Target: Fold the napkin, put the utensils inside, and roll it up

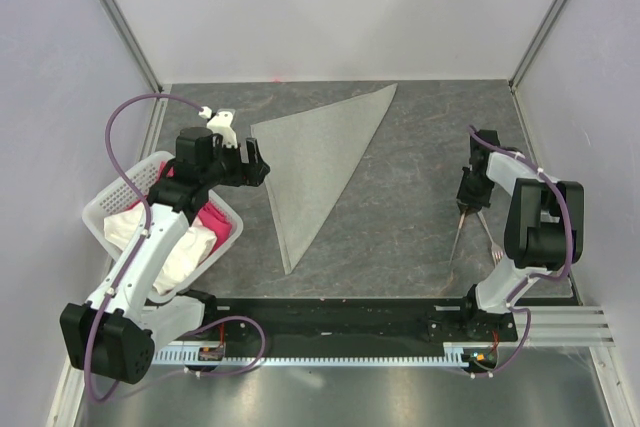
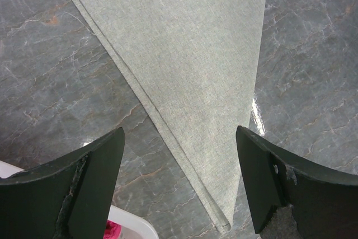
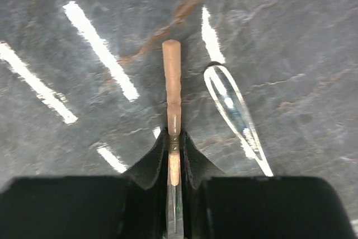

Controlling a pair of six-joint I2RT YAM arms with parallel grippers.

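A grey napkin, folded into a triangle, lies flat on the dark marble table, also filling the middle of the left wrist view. My left gripper hangs open and empty above its left edge. At the right, my right gripper is shut on a utensil with a tan handle, probably the knife, whose thin blade points toward the front edge. Beside it lies a shiny metal utensil, seen in the top view with fork tines at its front end.
A white basket with white and red cloths stands at the far left under my left arm. White walls bound the table at the back and sides. The table's middle, right of the napkin, is clear.
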